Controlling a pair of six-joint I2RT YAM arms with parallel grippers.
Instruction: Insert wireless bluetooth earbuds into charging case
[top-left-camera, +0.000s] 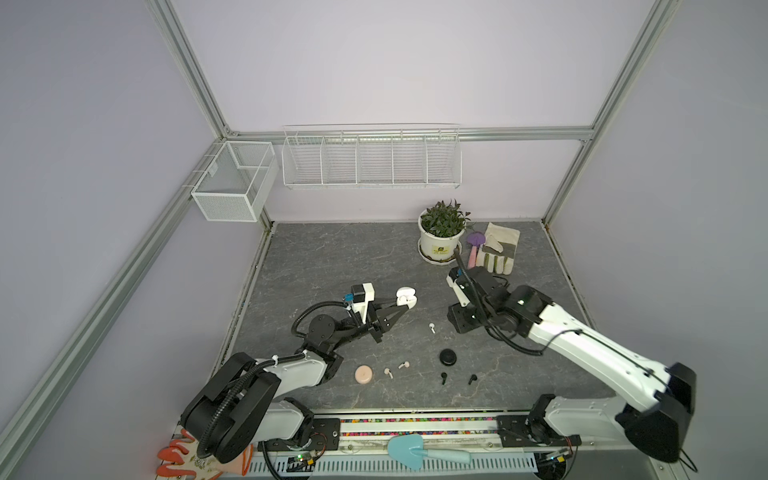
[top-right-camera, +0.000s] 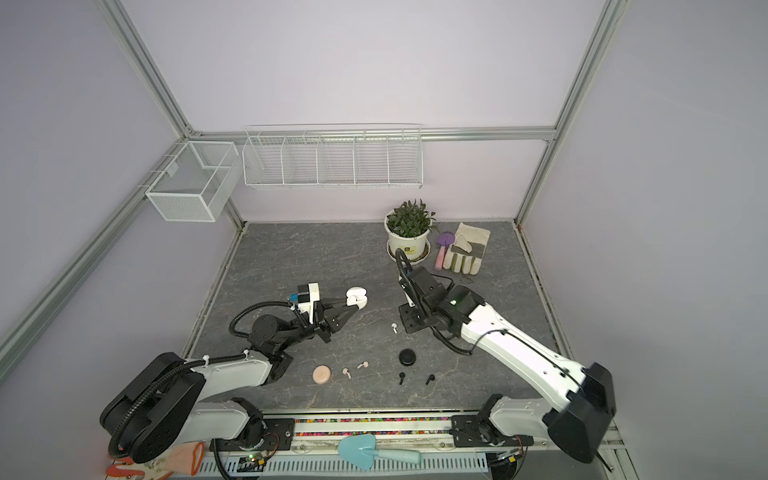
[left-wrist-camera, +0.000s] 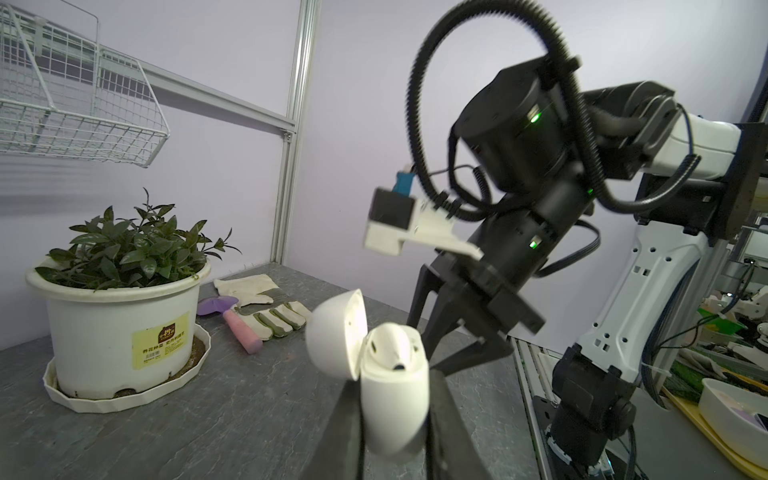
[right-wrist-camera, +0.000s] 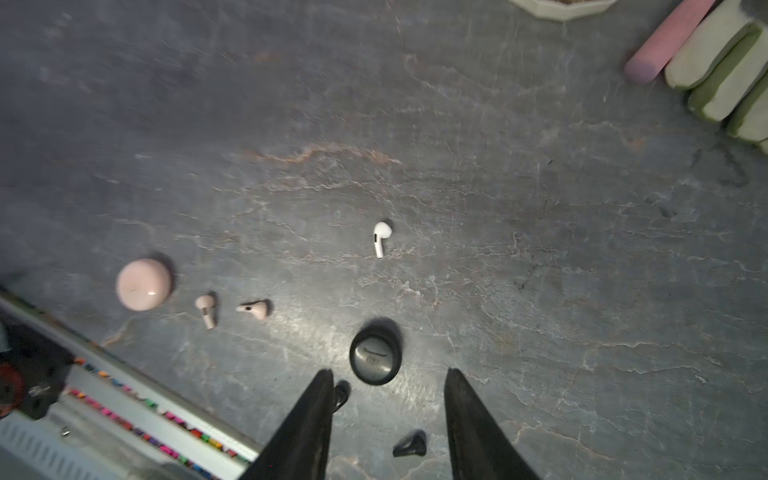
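Note:
My left gripper is shut on the white charging case (left-wrist-camera: 392, 400), holding it above the table with its lid (left-wrist-camera: 337, 334) swung open. Inside the case's mouth the top of a white earbud (left-wrist-camera: 392, 344) shows. Another white earbud (right-wrist-camera: 381, 232) lies alone on the table in the right wrist view. My right gripper stands open, nothing between its fingers, to the right of the case and apart from it.
A pink case (right-wrist-camera: 144, 284) with two pink earbuds (right-wrist-camera: 205, 302) and a black case (right-wrist-camera: 374, 357) with two black earbuds (right-wrist-camera: 411, 445) lie toward the front edge. A potted plant (top-left-camera: 439, 245), a purple trowel (top-left-camera: 475, 238) and gloves (top-left-camera: 497, 248) are at the back. Mid-table is mostly clear.

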